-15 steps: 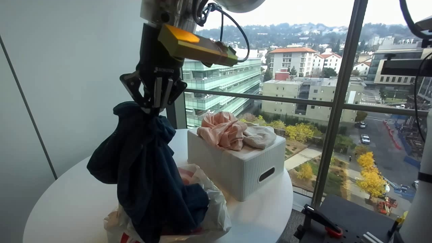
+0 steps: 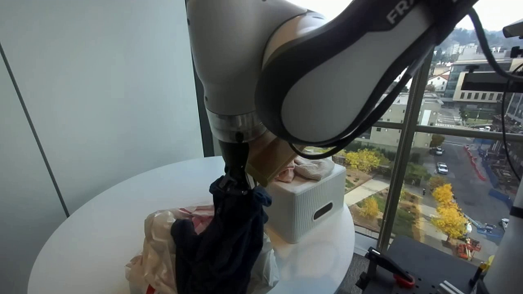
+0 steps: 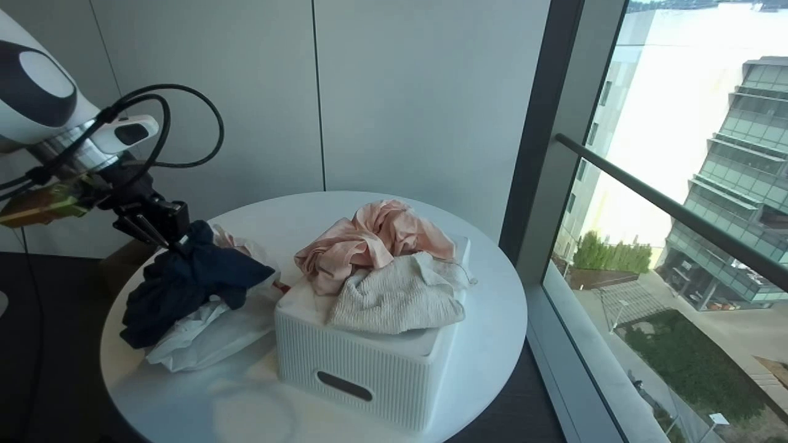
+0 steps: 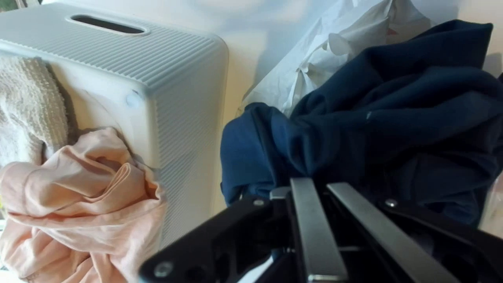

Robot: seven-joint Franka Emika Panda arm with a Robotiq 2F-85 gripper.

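Note:
A crumpled dark navy cloth (image 3: 188, 277) hangs from my gripper (image 3: 171, 247), which is shut on it. In the wrist view the navy cloth (image 4: 368, 127) bunches around the fingertips, so the pinched part itself is hidden. Under and around it is a white plastic bag (image 3: 214, 336) with some red on it, standing on the round table. Exterior view 1 shows the bag (image 2: 159, 245) to the left of the cloth. Whether any of the cloth lies inside the bag cannot be made out.
A white ribbed box (image 3: 354, 362) stands on the round white table (image 3: 480, 354) beside the bag. On top lie a pink cloth (image 3: 347, 251) and a whitish knit cloth (image 3: 402, 295). Bare table shows behind the bag, and a window borders one side.
My gripper has come down and to the right in exterior view 1, carrying the navy cloth lower over the bag.

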